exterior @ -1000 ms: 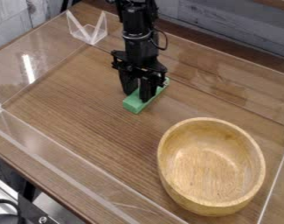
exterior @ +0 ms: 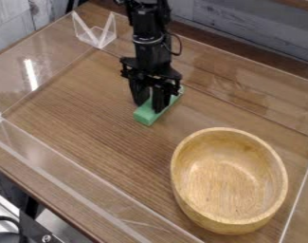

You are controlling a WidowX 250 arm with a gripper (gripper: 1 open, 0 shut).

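Note:
My black arm reaches down from the top middle of the camera view, with the gripper point(exterior: 155, 96) low over the wooden table, shut on a green object point(exterior: 147, 115). The green object lies slanted beneath the fingers, its lower left end showing in front of them and its upper right end behind. Whether it rests on the table or is slightly raised I cannot tell.
A light wooden round bowl point(exterior: 229, 178) sits empty at the lower right. A clear plastic stand point(exterior: 96, 30) is at the back left. The left and middle of the table point(exterior: 81, 123) are bare.
The gripper and green object have shifted very slightly toward the front of the view.

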